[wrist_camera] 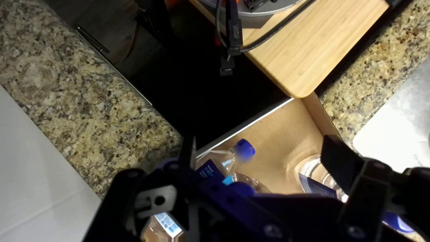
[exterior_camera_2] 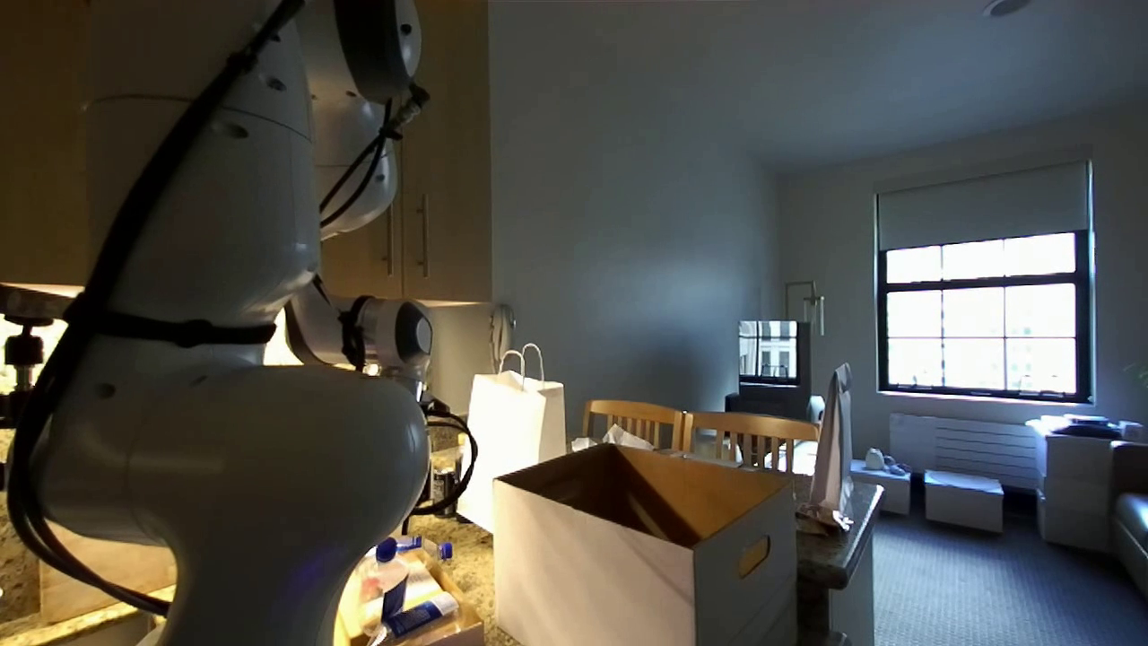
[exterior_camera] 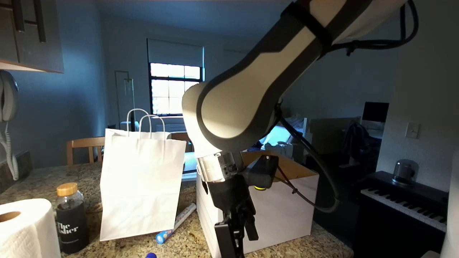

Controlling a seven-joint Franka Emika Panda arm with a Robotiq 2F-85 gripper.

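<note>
In exterior view 1 my gripper [exterior_camera: 247, 240] points down in front of the white box, its fingers open. The wrist view shows the gripper spread over a shallow cardboard tray [wrist_camera: 278, 129] of clear bottles, with nothing held. A bottle with a blue cap [wrist_camera: 244, 150] lies under the left finger's side. Another clear bottle with a dark label [wrist_camera: 318, 185] is close to the right finger. Further bottles are partly hidden by the gripper body. The white box [exterior_camera_2: 592, 560] stands open and looks empty as far as its interior shows.
A white paper bag [exterior_camera: 142, 185] stands left of the box, with a blue-ended tube [exterior_camera: 178, 223] between them. A dark bottle [exterior_camera: 71, 223] and a paper towel roll [exterior_camera: 32, 232] are at the left. A wooden board [wrist_camera: 314, 52] borders the tray.
</note>
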